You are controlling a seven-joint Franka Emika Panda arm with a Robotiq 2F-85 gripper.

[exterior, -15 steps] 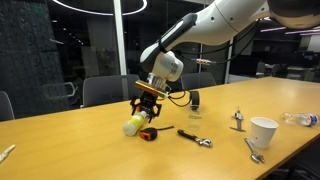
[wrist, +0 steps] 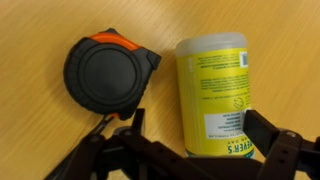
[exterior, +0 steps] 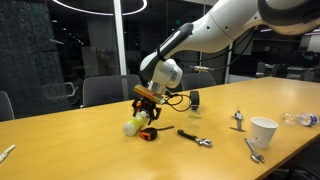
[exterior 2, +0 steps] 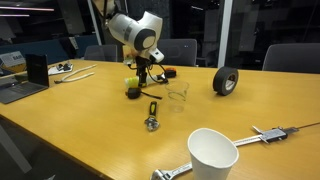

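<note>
In the wrist view a yellow-labelled bottle [wrist: 213, 90] with a pale end lies on the table. Its lower part reaches between the two dark fingers of my gripper, which stands open; a finger [wrist: 262, 130] is close by on the right, and I cannot tell whether it touches. To the left is a black tape measure with an orange edge [wrist: 103, 72]. From the first exterior view, the bottle [exterior: 133, 126] lies under my gripper [exterior: 147, 107], with the tape measure [exterior: 148, 134] just beside it.
An adjustable wrench [exterior: 195, 138], a clear glass [exterior 2: 178, 93] and a white cup [exterior: 263, 133] stand or lie to the right of the bottle. A black roll [exterior 2: 226, 81] is farther back. Open table [exterior: 60, 140] spreads to the left.
Over the last second the arm has barely shifted, its gripper staying over the bottle. The objects on the table look the same.
</note>
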